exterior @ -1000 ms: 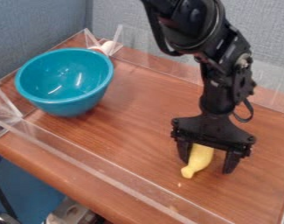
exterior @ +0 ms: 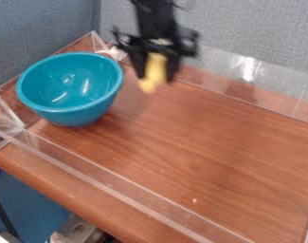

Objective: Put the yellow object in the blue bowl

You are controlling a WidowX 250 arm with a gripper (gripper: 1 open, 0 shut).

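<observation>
The blue bowl (exterior: 65,84) stands at the left of the table and looks empty inside. Up and to the right of it, the black gripper (exterior: 156,68) hangs raised, blurred by motion. It is shut on the yellow object (exterior: 154,74), whose lower part shows below and between the dark fingers. The upper part of the yellow object is hidden by the gripper. A clear sideways gap separates it from the bowl's rim in this view.
Low transparent walls (exterior: 105,190) edge the wooden table (exterior: 194,157). A small pale-and-orange item (exterior: 112,51) lies behind the bowl, near the back left corner. The table's middle and right are bare.
From low on the table at front right, my gripper has risen and moved back and left with the yellow object. The bowl has stayed in place.
</observation>
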